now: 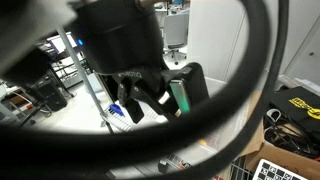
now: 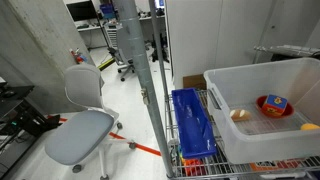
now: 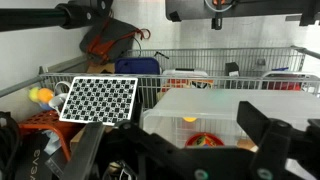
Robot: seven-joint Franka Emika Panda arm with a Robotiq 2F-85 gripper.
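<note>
In the wrist view, my gripper is above a translucent bin (image 3: 215, 103), its dark fingers wide apart and nothing visible between them. It looms large and dark in exterior view 1 too. Part of a red bowl (image 3: 205, 140) shows in the bin below. Exterior view 2 gives a clearer look: inside the bin (image 2: 235, 95) is the red bowl (image 2: 267, 109) with a blue and yellow item (image 2: 276, 103) in it. A tan item (image 2: 240, 115) lies to the bowl's left, and an orange item (image 2: 309, 127) to its right. My gripper is outside that view.
Beside the bin is an empty-looking blue tray (image 2: 192, 124) on a wire rack. A metal post (image 2: 140, 85) stands left of it. A checkered board (image 3: 98, 98) and a cluttered box (image 1: 290, 130) sit on the other side. A black cable loops across exterior view 1.
</note>
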